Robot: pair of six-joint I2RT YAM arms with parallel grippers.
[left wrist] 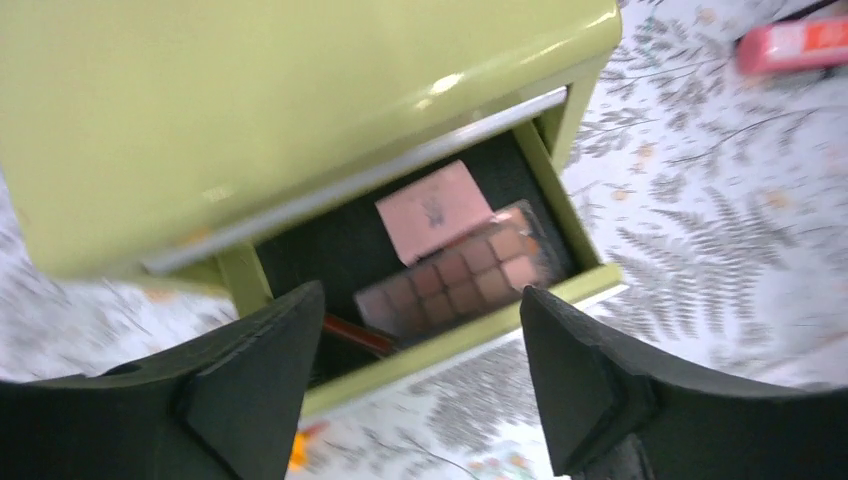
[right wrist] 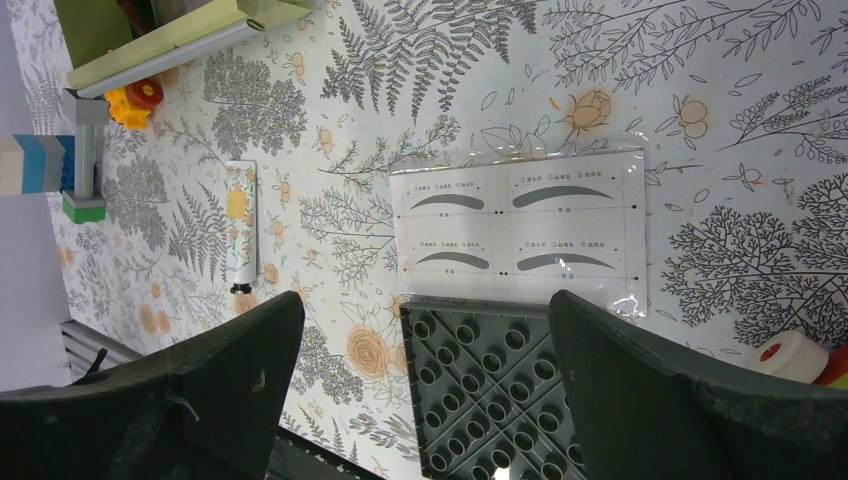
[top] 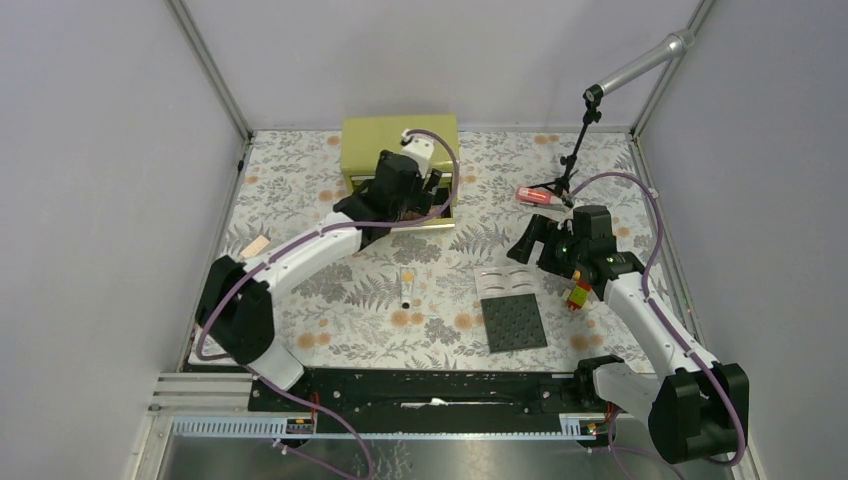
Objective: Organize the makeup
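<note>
The green box [top: 398,135] stands at the back, its front drawer open. In the left wrist view the drawer holds a pink square compact [left wrist: 432,205], a palette [left wrist: 450,280] and a dark reddish slim item [left wrist: 357,335]. My left gripper is over the drawer with its fingers apart and nothing visible between them. My right gripper is open over the eyebrow stencil sheet [right wrist: 518,220] and dark grid tray [right wrist: 472,390]. A tube [right wrist: 241,225] lies left of the sheet. A pink bottle [top: 535,195] lies at the back right.
A black lamp stand [top: 566,165] rises at the back right. Toy blocks [right wrist: 85,155] and an orange toy [right wrist: 128,103] are at the left; a colourful toy [top: 578,295] lies beside my right arm. The table between drawer and sheet is clear.
</note>
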